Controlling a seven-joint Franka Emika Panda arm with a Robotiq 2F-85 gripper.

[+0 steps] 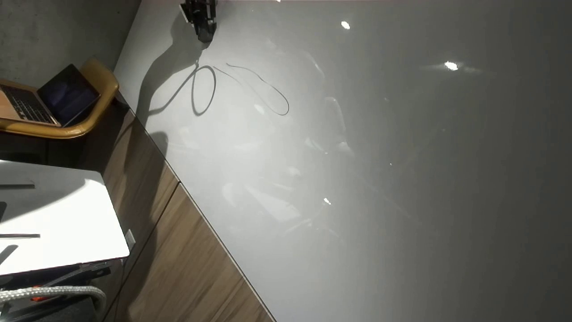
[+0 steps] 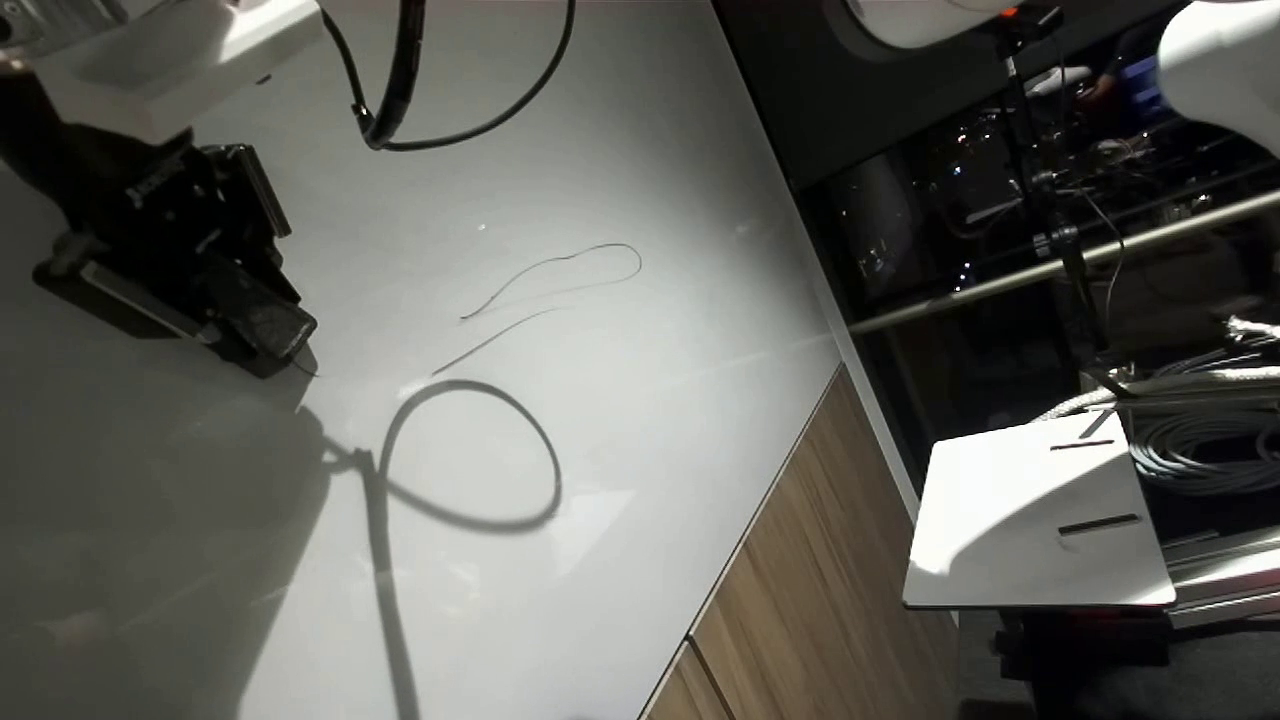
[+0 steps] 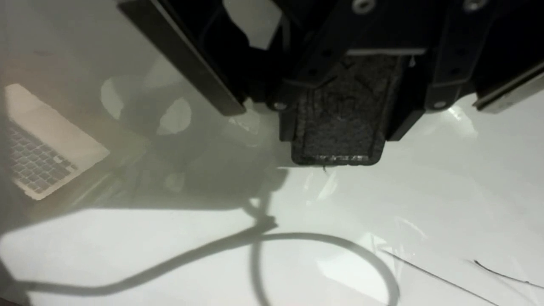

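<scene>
A dark, rough-faced block with rounded corners sits between the fingers of my gripper, which is shut on it. A short hair-like strand shows just past the block's lower edge. In exterior view 2 the gripper hangs at the left, its fingertips pointing down toward the tabletop. Only the end of the gripper shows at the top of exterior view 1. A thin dark wire lies loosely curved on the pale surface, apart from the gripper.
The glossy grey table is largely bare, with bright reflections and the arm's shadow on it. Beyond the wood-fronted edge stand a white board and a laptop on a tan chair.
</scene>
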